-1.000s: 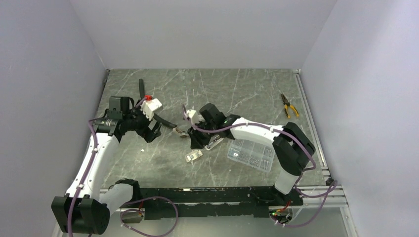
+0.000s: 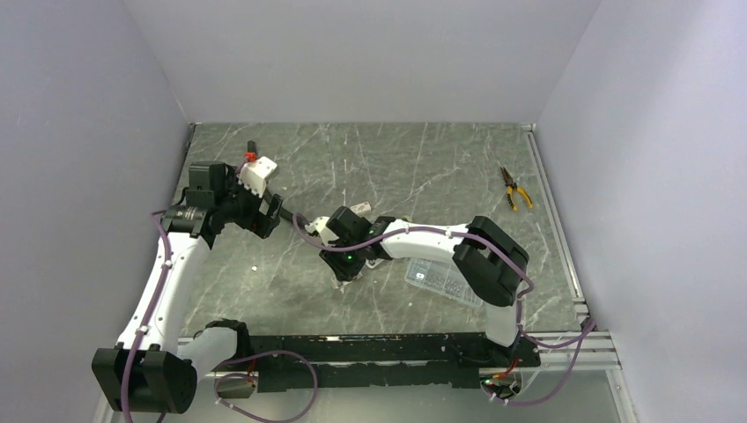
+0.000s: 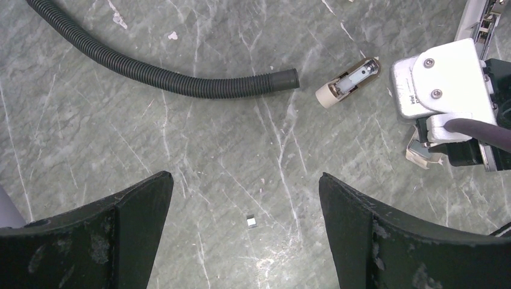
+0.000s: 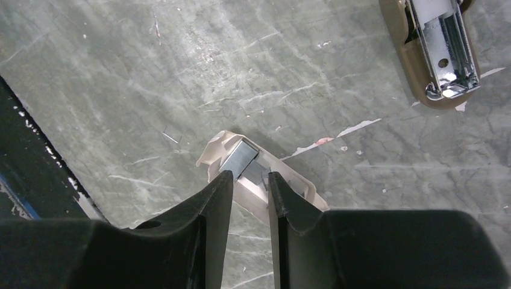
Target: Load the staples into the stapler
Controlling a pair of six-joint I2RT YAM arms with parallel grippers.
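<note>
An open staple box (image 4: 265,211) of pale card lies on the table, with grey staple strips (image 4: 240,158) inside. My right gripper is over it, its fingertips part open around the box's middle; a clear gap shows between them. Whether they touch a strip cannot be told. The brown stapler lies apart from the box, its metal channel bare; the left wrist view shows this stapler (image 3: 349,82) whole. My left gripper stands wide open above bare table, nothing between its fingers. The right arm covers most of the box from above.
A black ribbed hose (image 3: 199,85) ends close to the stapler. Another, white stapler (image 3: 485,27) lies beside the right gripper. A clear compartment case (image 2: 443,282) sits under the right arm; pliers (image 2: 514,189) lie far right. The table's back middle is free.
My right gripper has moved left and toward the front edge, from beside the box to over it. The left arm has shifted slightly back and left.
</note>
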